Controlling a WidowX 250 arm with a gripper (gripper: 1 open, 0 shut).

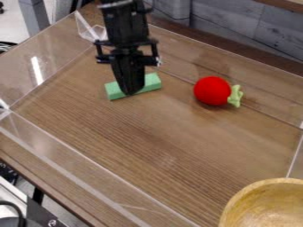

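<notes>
My gripper (124,66) hangs in the upper middle of the camera view, dark, with its fingertips close together and nothing visible between them. Just below it on the wooden table (142,160) lies a green block (143,83), partly hidden behind the gripper. A red round object (211,90) with a pale green part at its right side lies to the right of the gripper.
A yellow bowl (263,206) sits at the bottom right corner. A brown wooden ledge runs along the back right. The front and middle of the table are clear, and cables show at the left edge.
</notes>
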